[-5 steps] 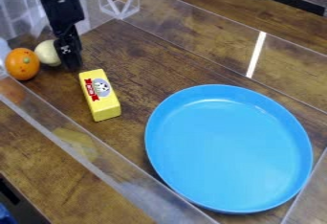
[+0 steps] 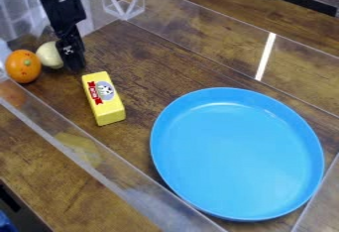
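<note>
My gripper [image 2: 69, 46] is at the upper left, its dark fingers open, lowered around or beside a pale round object [image 2: 50, 56], which they partly hide. An orange [image 2: 22, 66] sits just left of that object. A yellow box [image 2: 103, 99] with a red label lies on the wooden table to the lower right of the gripper. A large blue plate [image 2: 236, 152] fills the lower right.
Clear plastic walls [image 2: 94, 165] border the work area. The yellow box lies between the gripper and the plate, and the upper middle is free.
My gripper has shifted very slightly at the pale object. The box, orange and plate have not moved.
</note>
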